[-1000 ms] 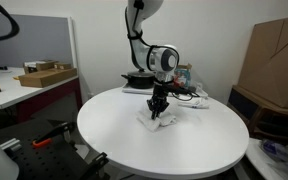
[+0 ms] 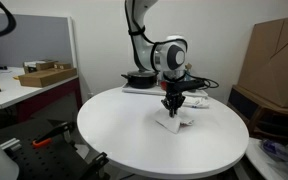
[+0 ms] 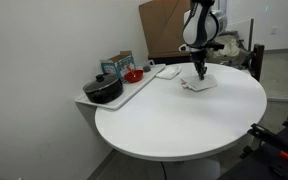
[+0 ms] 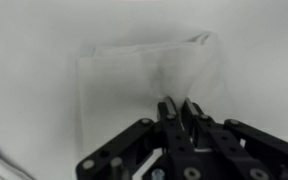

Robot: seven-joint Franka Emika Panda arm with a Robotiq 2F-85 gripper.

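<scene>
A white cloth lies rumpled on the white round table, right of centre in exterior view 1. My gripper points down at it and is shut on a pinched fold. In exterior view 2 the cloth lies rumpled below the gripper, near the table's far side. From the wrist view, the cloth appears folded in layers, its edge running under the fingertips of the gripper. How much fabric sits between the fingers is blurred.
On a white tray along the table's edge stand a lidded black pot and a red bowl. Another white folded item lies beyond them. The near part of the table is bare.
My gripper and the cloth shifted slightly right on the table. The cloth now trails differently, with part of it spread to the right of the gripper.
</scene>
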